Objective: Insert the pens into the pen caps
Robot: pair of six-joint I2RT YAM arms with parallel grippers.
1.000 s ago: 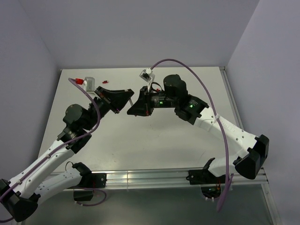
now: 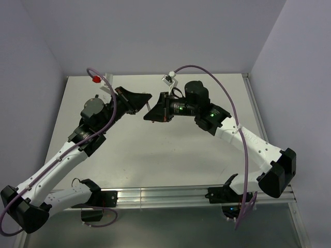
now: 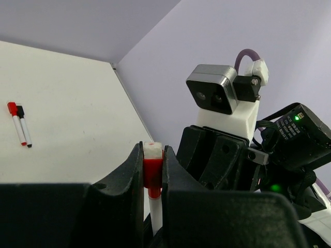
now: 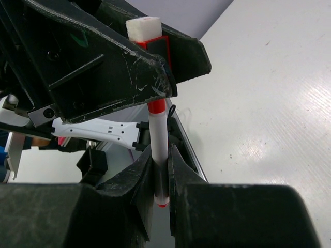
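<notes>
A white pen with a red cap (image 2: pixel 148 106) stands roughly upright between my two grippers. My left gripper is shut on its red cap, whose white top pokes out above the fingers in both wrist views. Lower down, the fingers of my right gripper flank the pen's white body (image 4: pixel 159 137); whether they press on it is hard to tell. The red tip (image 4: pixel 162 205) shows at the pen's lower end. On the table, in the left wrist view, lie a red-capped pen (image 3: pixel 17 124) and a black-capped pen (image 3: pixel 24 126), side by side.
The white table (image 2: pixel 155 160) looks clear in front of the grippers. Both grippers are very close together above it. Walls close off the back and sides, and a metal rail (image 2: pixel 160 194) runs along the front edge.
Both grippers have shifted slightly to the right, the left one also a little toward the back, with the pen still between them. A red item on the table behind the left gripper is now hidden.
</notes>
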